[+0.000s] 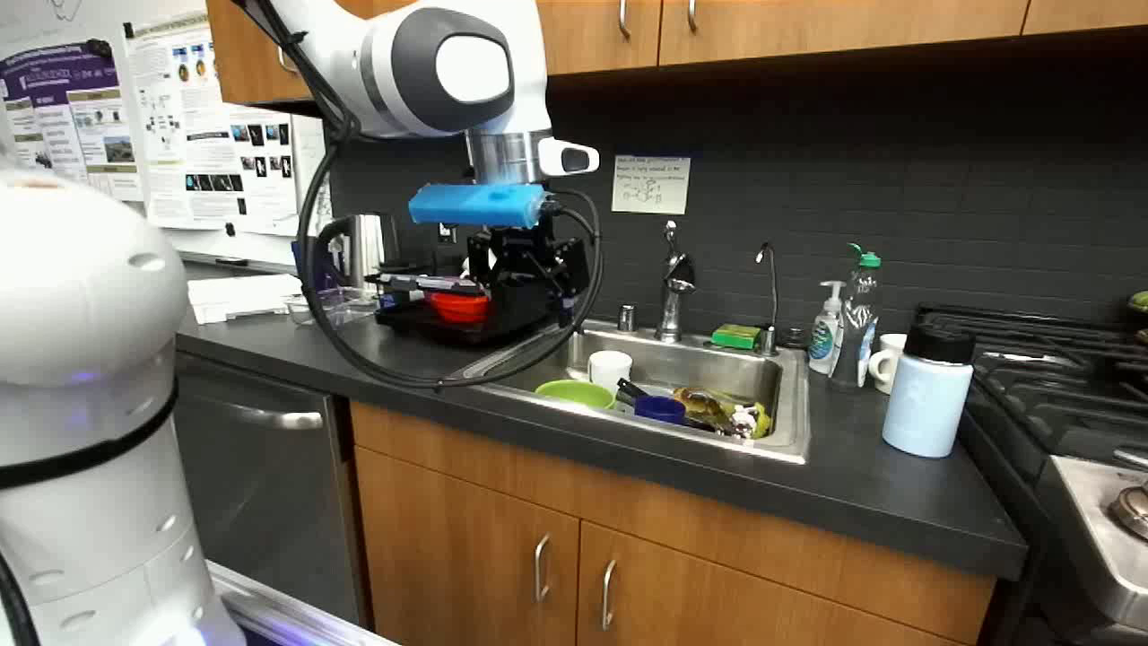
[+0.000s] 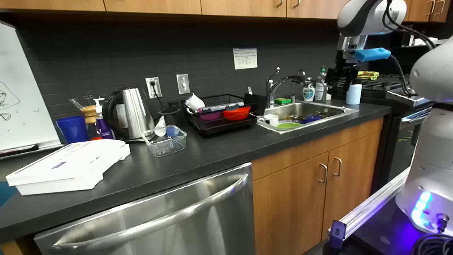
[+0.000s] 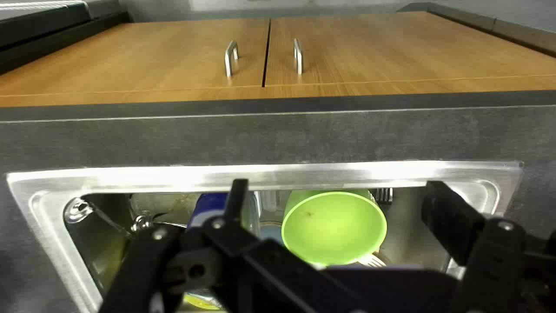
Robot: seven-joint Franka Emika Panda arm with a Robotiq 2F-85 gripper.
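Above the sink (image 1: 791,414), my gripper stands open, its black fingers (image 3: 452,221) wide apart with nothing between them. In the wrist view a green bowl (image 3: 336,228) lies in the sink below, between the fingers and apart from them. A blue cup (image 3: 208,203) shows near the left finger. Exterior view 1 shows the green bowl (image 1: 576,393) at the sink's left end, beside a white mug (image 1: 610,368) and in front of it. The blue cup (image 1: 659,409) is right of them. Silverware partly shows around the bowl; the gripper hides the lower sink in the wrist view.
The faucet (image 1: 672,285) rises behind the sink. A black dish rack (image 2: 206,126) with a red bowl (image 2: 236,114) stands left of it. To the right are soap bottles (image 1: 857,323) and a light blue bottle (image 1: 928,404) near the stove. Wooden cabinets (image 1: 839,27) hang overhead.
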